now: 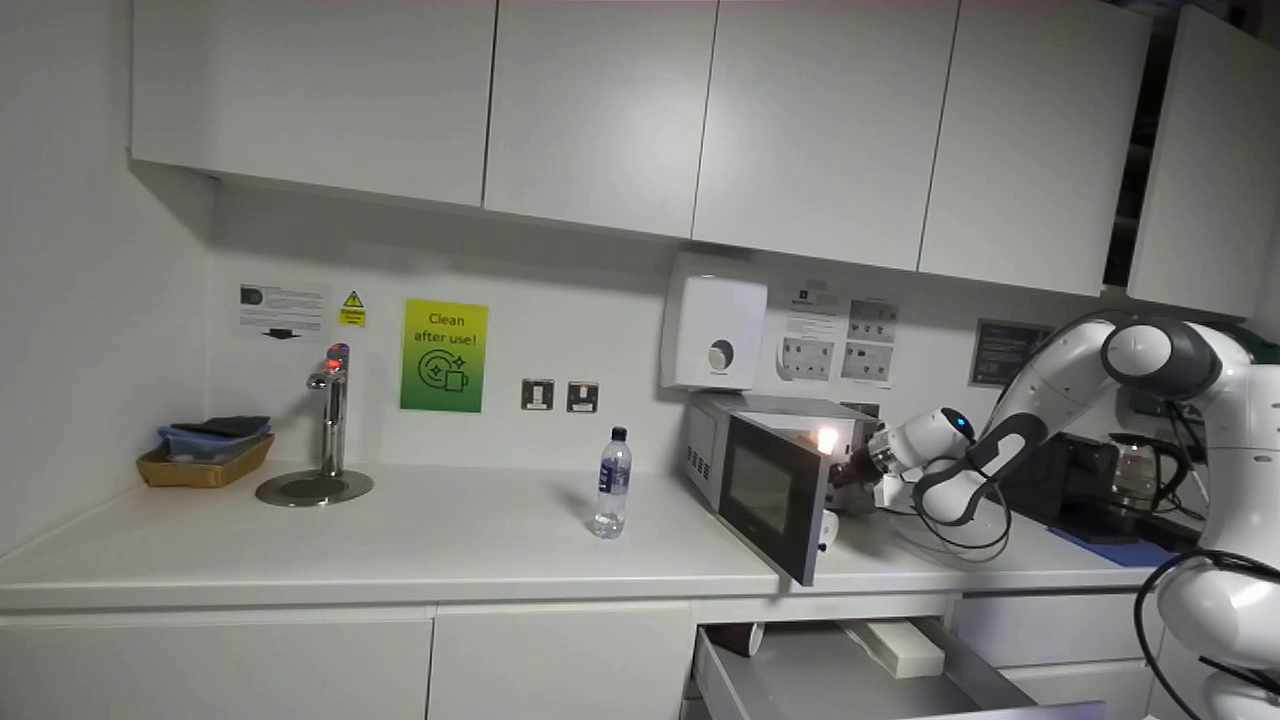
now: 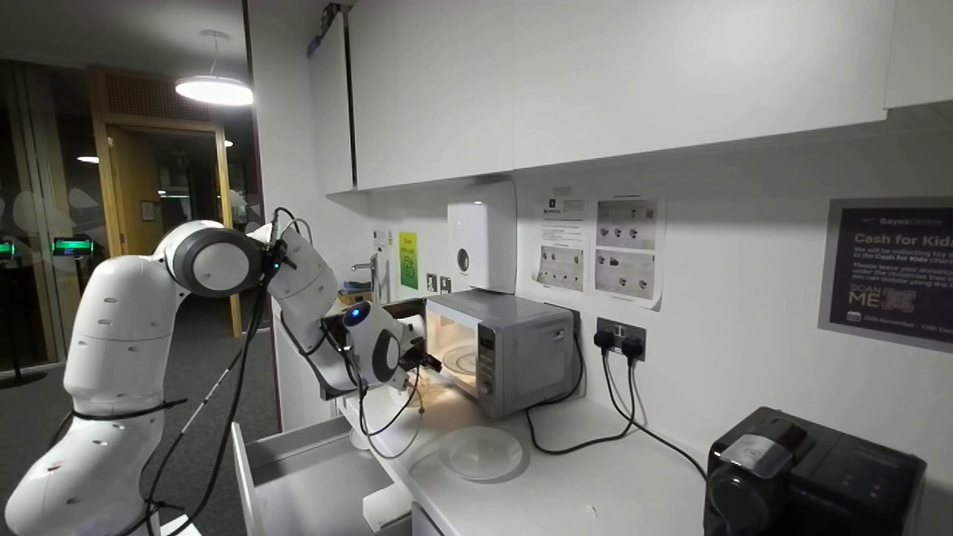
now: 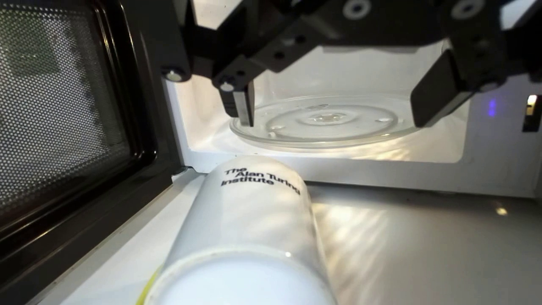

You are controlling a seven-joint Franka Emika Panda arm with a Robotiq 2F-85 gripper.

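Observation:
A white mug (image 3: 244, 213) printed "The Alan Turing Institute" lies tipped over on the counter before the microwave opening, its pale round base towards the wrist camera. Something yellow peeks out at its lower left; what part that is cannot be told. In exterior view 1 only a bit of the mug (image 1: 828, 529) shows past the door. My gripper is open, its fingers wide apart and empty, in front of the lit microwave's glass turntable (image 3: 325, 122). The microwave door (image 3: 56, 101) stands open on the left. From the side, the gripper (image 2: 431, 363) is at the microwave's mouth.
A clear plate (image 2: 482, 452) lies on the counter right of the microwave (image 2: 527, 357). Below, an open drawer (image 1: 804, 684) holds a dark cup and a white box (image 1: 902, 649). A water bottle (image 1: 611, 486) stands left of the door. The counter's left side is mostly clear.

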